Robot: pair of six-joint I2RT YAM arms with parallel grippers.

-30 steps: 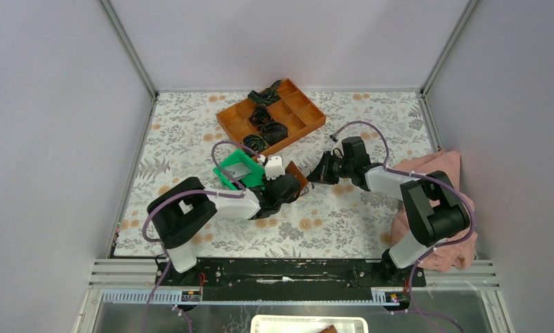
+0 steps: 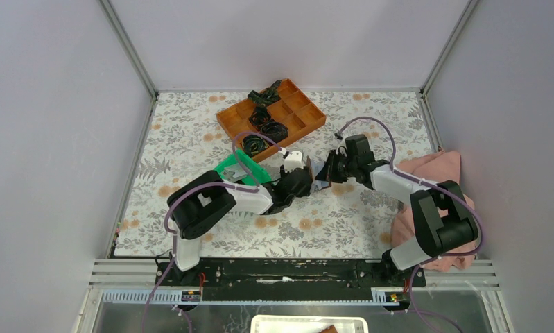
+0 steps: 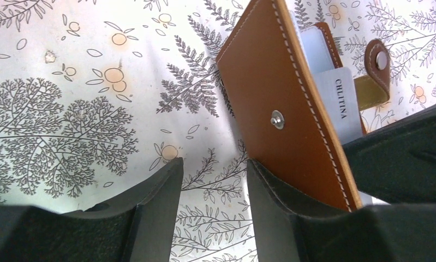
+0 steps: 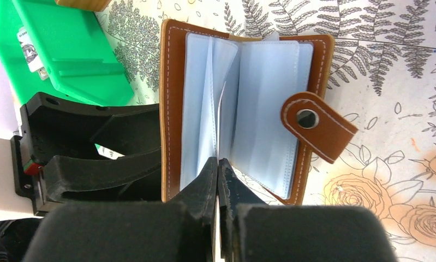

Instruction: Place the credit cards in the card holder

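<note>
The brown card holder [image 4: 172, 109] stands on its edge, spread open, its clear sleeves [image 4: 267, 98] showing in the right wrist view. My right gripper is shut at the middle of the sleeves, on a thin white edge running between its fingers. From the left wrist view this looks like a printed white card [image 3: 340, 101], its lower part hidden behind the right finger [image 3: 406, 155]. My left gripper is part open beside the holder's outer cover [image 3: 275, 103]; nothing shows between its fingers, and one fingertip meets or nearly meets the leather.
A green tray [image 4: 79, 60] with cards in it stands left of the holder. Behind is a wooden compartment box [image 2: 305, 114] with black coiled items. A pink cloth [image 2: 437, 170] lies at the right edge. The table's front is clear.
My left gripper has moved to the right, and the holder has shifted right with it and come round the right gripper. The right gripper has moved slightly right.
</note>
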